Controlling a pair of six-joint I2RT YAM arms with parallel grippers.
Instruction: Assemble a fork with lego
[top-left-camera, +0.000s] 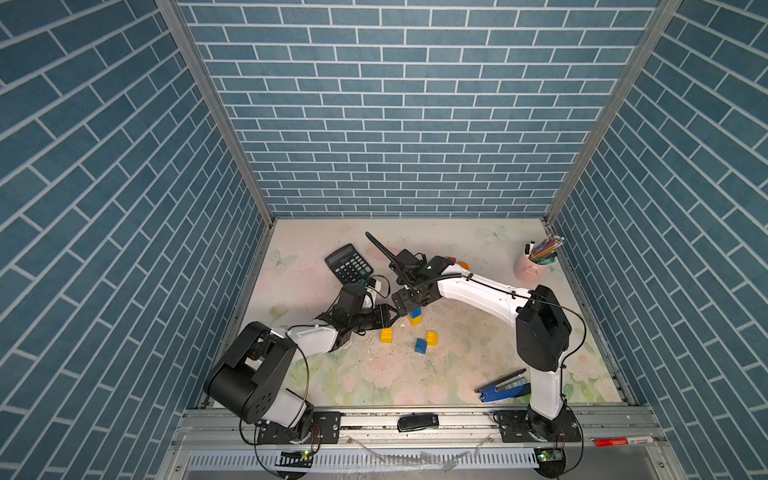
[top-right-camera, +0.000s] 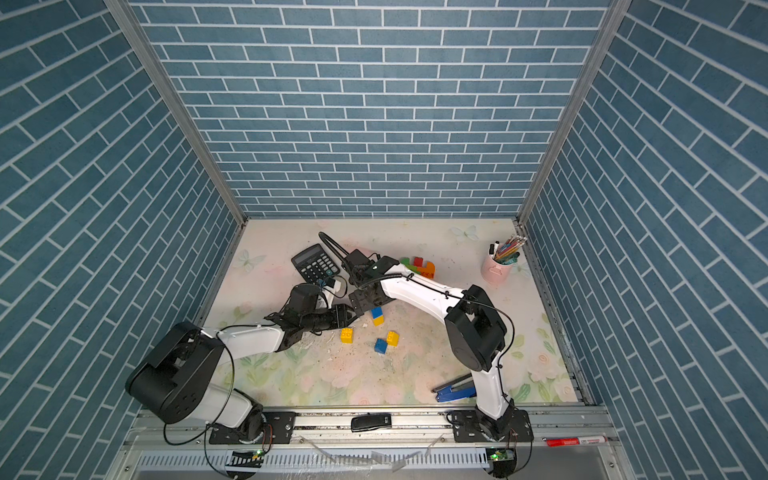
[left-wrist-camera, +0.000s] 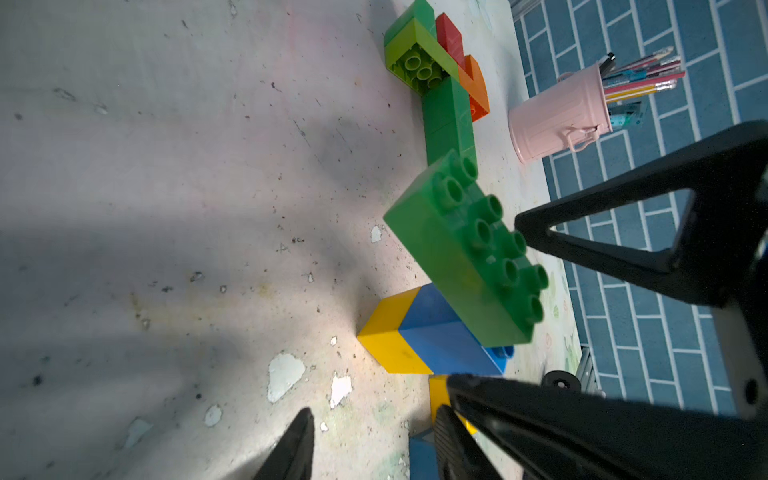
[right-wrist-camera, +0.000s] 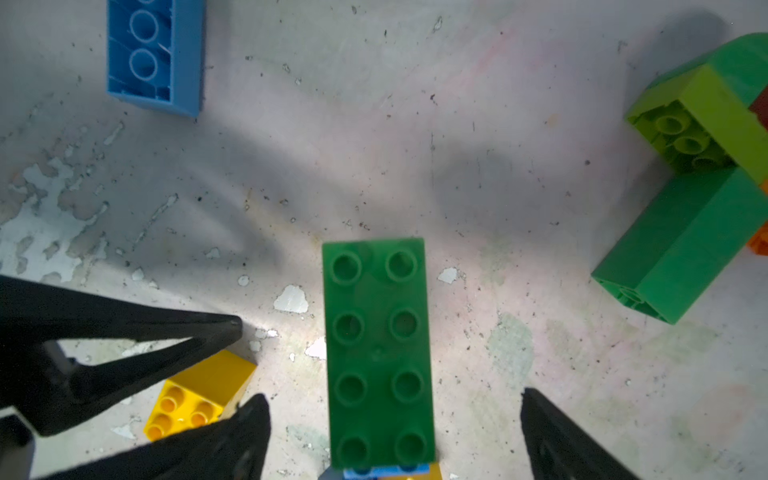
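In the left wrist view a long green brick (left-wrist-camera: 464, 248) tops a blue-and-yellow stack (left-wrist-camera: 400, 336); the right wrist view shows it (right-wrist-camera: 377, 352) from above. My right gripper is open around it, fingers apart from its sides. My left gripper is just left of the stack; whether anything is between its fingers is unclear. Loose yellow (top-left-camera: 386, 336) and blue (top-left-camera: 421, 345) bricks lie in front.
Green, red and orange bricks (right-wrist-camera: 680, 240) lie behind. A calculator (top-left-camera: 349, 262) is at back left, a pink pen cup (top-left-camera: 529, 268) at right, a stapler (top-left-camera: 504, 390) at front right. The arms nearly meet mid-table.
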